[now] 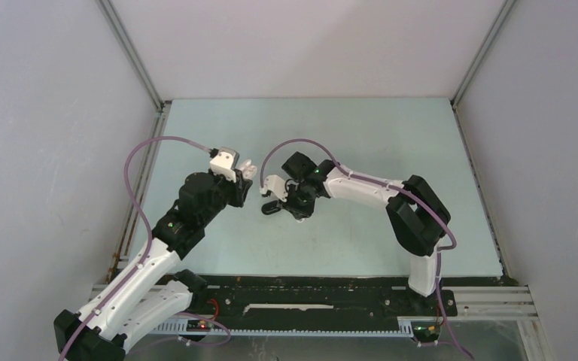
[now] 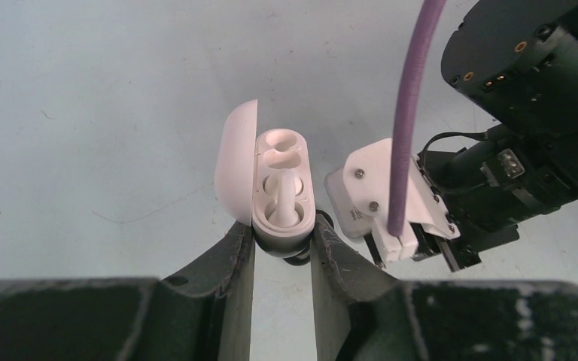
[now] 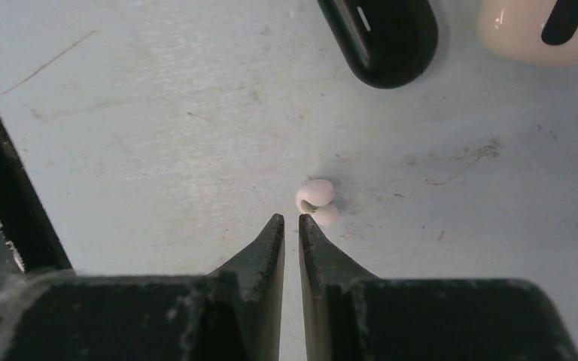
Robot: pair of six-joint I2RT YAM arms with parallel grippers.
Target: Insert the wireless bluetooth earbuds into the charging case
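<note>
My left gripper is shut on the open white charging case (image 2: 284,195), held upright with its lid to the left; one earbud stem shows in the lower cavity, while the upper cavity looks empty. A small white earbud (image 3: 316,197) lies on the table just beyond the fingertips of my right gripper, which appear close together with only a narrow gap and nothing seen between them. From above, the right gripper (image 1: 295,207) is low over the middle of the table, right of the left one.
A black oblong object (image 1: 271,207) lies beside the right gripper, also at the top of the right wrist view (image 3: 384,45). The table (image 1: 369,128) is otherwise clear at the back and right.
</note>
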